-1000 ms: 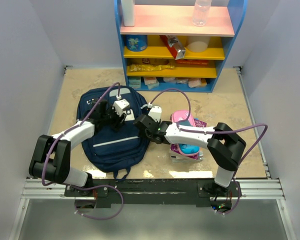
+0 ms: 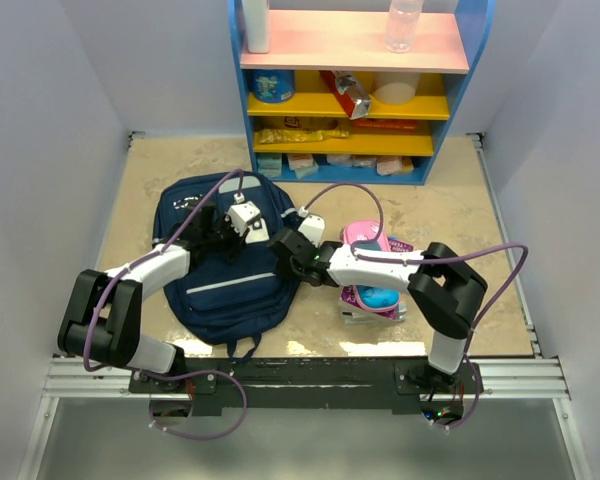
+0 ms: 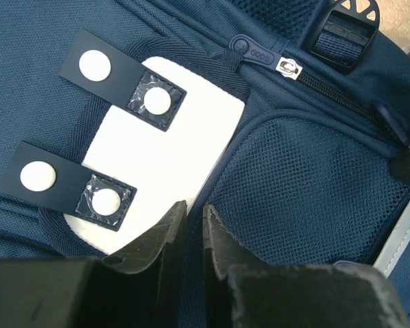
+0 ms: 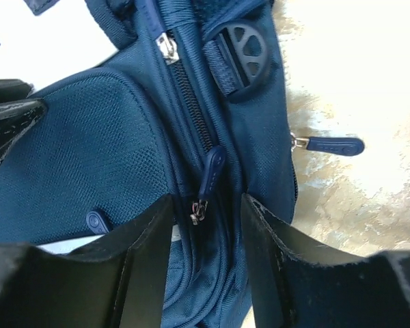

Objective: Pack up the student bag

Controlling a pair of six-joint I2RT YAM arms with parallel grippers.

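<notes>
A navy backpack lies flat on the table at the left, its front facing up. My left gripper is over its white label patch, a narrow gap between the fingertips and nothing held there. Along the bag's right edge, my right gripper stands part open. Between its fingers and beyond them lie a zipper pull and the zipped seam; whether the pads touch the fabric is unclear. Another zipper pull sticks out over the table. In the top view the arms hide part of the bag.
A pink and blue pouch on a stack of books stands under my right arm. At the back, a shelf holds packets and containers. Bare table shows at the right.
Both arms are almost where they were a second ago. The left gripper and the right wrist have shifted only slightly; the backpack lies as before.
</notes>
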